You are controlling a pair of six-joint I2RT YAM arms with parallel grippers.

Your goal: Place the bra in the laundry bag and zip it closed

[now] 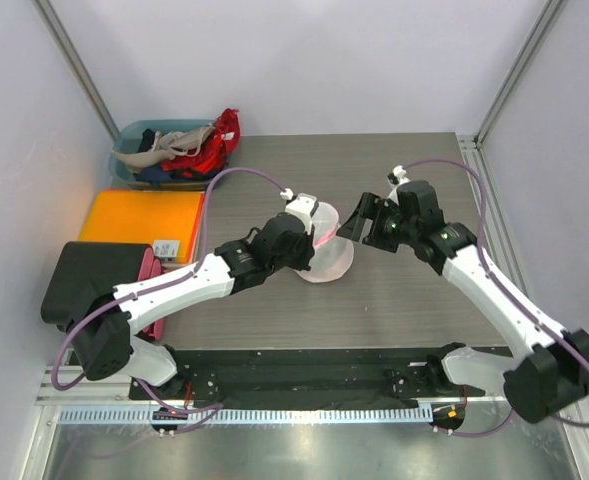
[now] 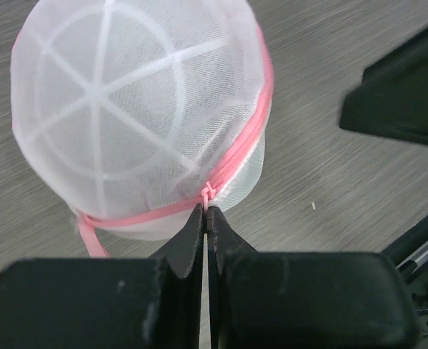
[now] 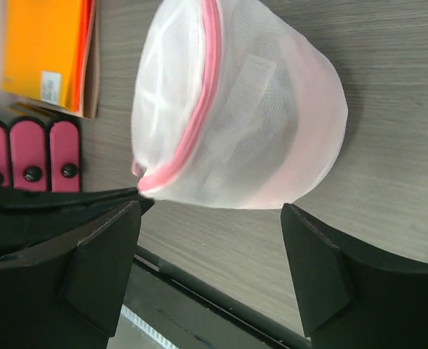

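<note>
The white mesh laundry bag (image 1: 329,260) with pink zipper lies on the grey table between both grippers. In the left wrist view my left gripper is shut at the pink zipper pull (image 2: 208,190) on the bag's near edge. My right gripper (image 1: 357,218) stands open right of the bag; in the right wrist view the bag (image 3: 264,123) lies beyond its spread fingers. Whether the bag holds a bra cannot be told.
A blue bin (image 1: 126,142) with red, beige and dark fabric items is at back left. An orange folder (image 1: 139,215) and a black case (image 1: 89,280) with pink side lie left. The table is clear behind and right of the bag.
</note>
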